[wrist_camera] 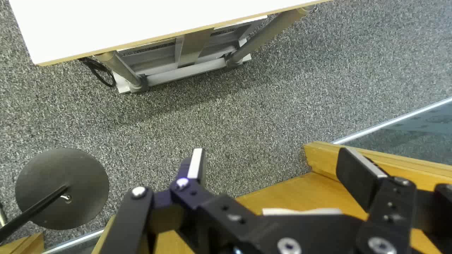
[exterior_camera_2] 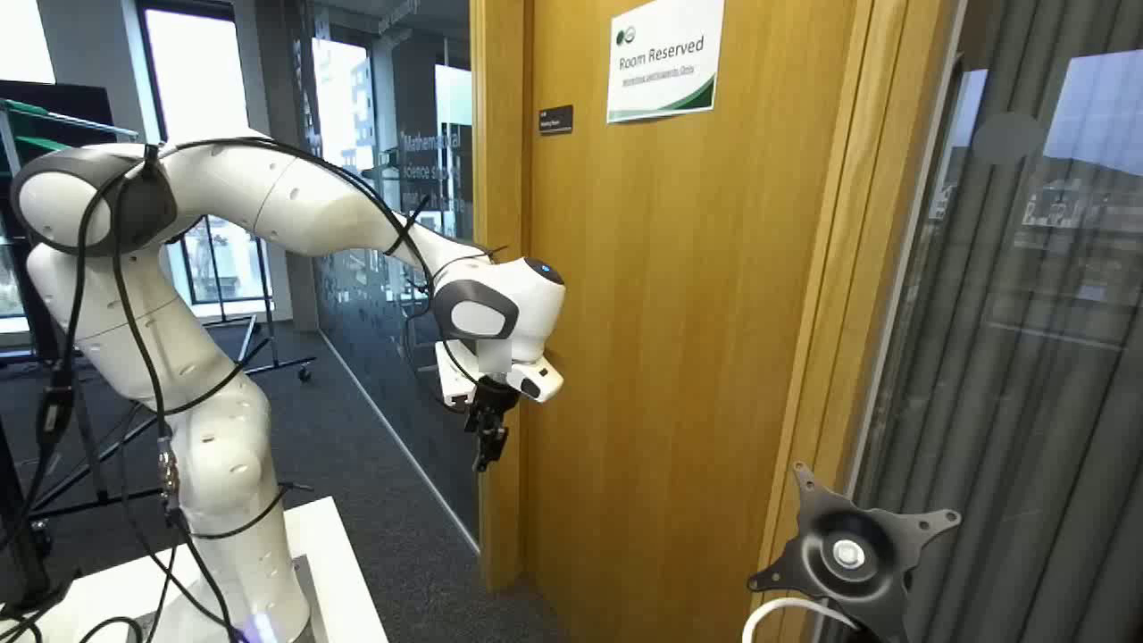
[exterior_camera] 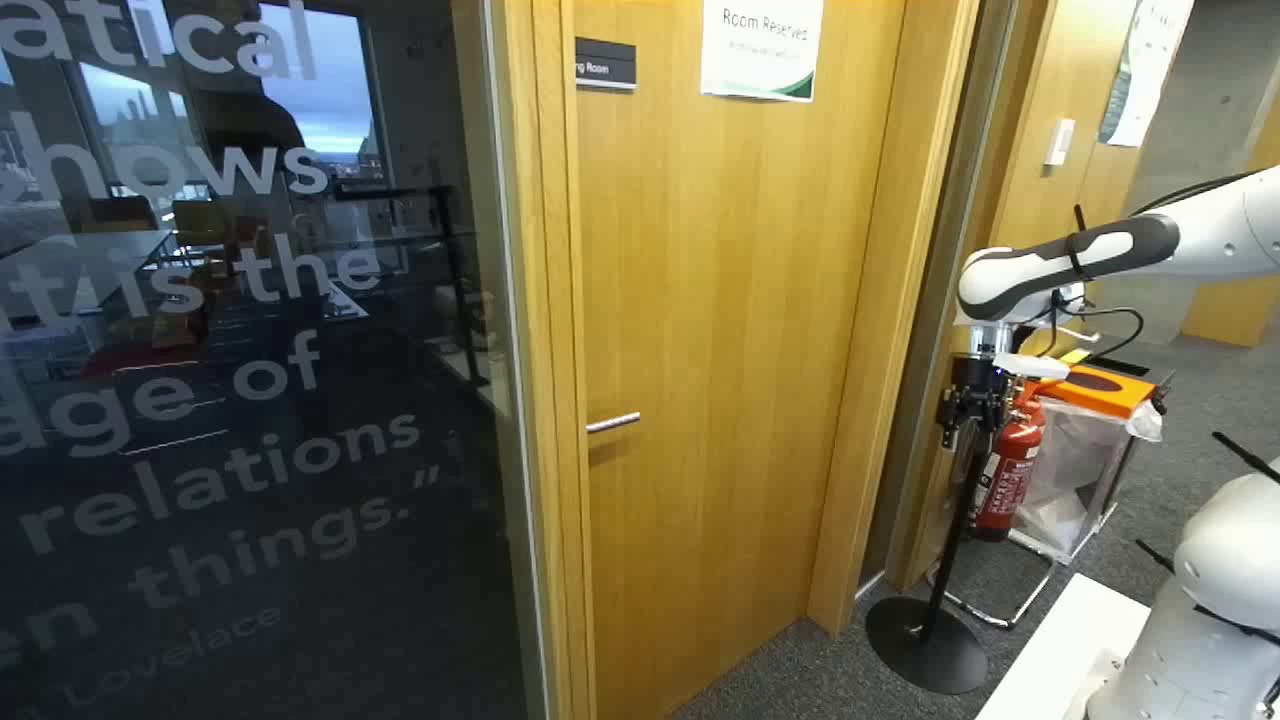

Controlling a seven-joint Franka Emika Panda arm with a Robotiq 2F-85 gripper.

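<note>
My gripper stands open in the wrist view, its two black fingers (wrist_camera: 195,167) wide apart and only carpet and door showing between them. A closed wooden door (exterior_camera: 732,276) fills the middle of exterior view 1, with a silver lever handle (exterior_camera: 613,422) low at its left side. In that view the gripper (exterior_camera: 974,426) points down, to the right of the door frame. In exterior view 2 the gripper (exterior_camera_2: 489,450) hangs before the door's left edge, and the handle cannot be made out. A pale strip (wrist_camera: 301,211) shows behind the gripper in the wrist view; what it is, I cannot tell.
A black stand with a round base (exterior_camera: 926,644) is on the floor near the door frame. A fire extinguisher (exterior_camera: 1010,468) and an orange-topped bin (exterior_camera: 1094,390) are behind the arm. A black mounting plate (exterior_camera_2: 852,552) rises at front right. Carpet (wrist_camera: 237,127) lies clear beside the white table (wrist_camera: 148,25).
</note>
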